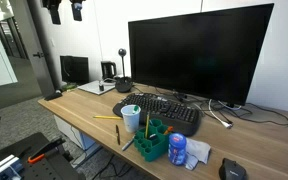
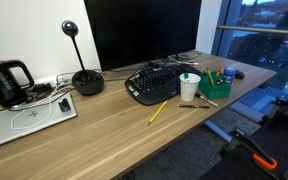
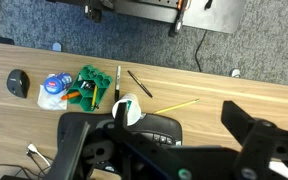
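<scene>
My gripper is open high above the desk, its dark fingers spread wide with nothing seen between them. At the top left of exterior view 1, the gripper [image 1: 66,11] hangs well clear of everything. A white cup [image 2: 189,88] with something green inside stands in front of the keyboard. Beside it is a green holder [image 1: 151,145] with pens or pencils in it. A yellow pencil [image 3: 177,106] and a dark pen [image 3: 140,84] lie loose on the wood. A blue-topped container [image 1: 177,148] stands on a white cloth [image 1: 197,151].
Behind these things are a black keyboard [image 1: 164,109] and a large monitor [image 1: 199,55]. A black mouse [image 1: 232,169] lies at the right in exterior view 1. The left part of the desk [image 2: 94,140] in exterior view 2 holds a silver laptop with a white cable on it, with a kettle [image 2: 6,82] beyond.
</scene>
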